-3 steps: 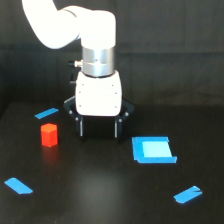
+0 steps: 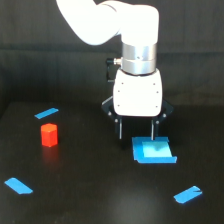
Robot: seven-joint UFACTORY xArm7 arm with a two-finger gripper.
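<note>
A white robot arm comes down from the top of the view, its dark gripper [image 2: 137, 126] hanging just over a blue square [image 2: 154, 158] with a paler inner patch at the right of centre. The two dark fingers stand apart; I see nothing clearly held between them. A red cube [image 2: 49, 135] sits on the black surface at the left.
Blue tape strips lie at the back left [image 2: 47, 112], front left [image 2: 18, 186] and front right [image 2: 187, 194]. The middle and front of the black surface are otherwise clear.
The arm and gripper have moved right, from near the red cube to above the blue square. The cube has stayed where it was.
</note>
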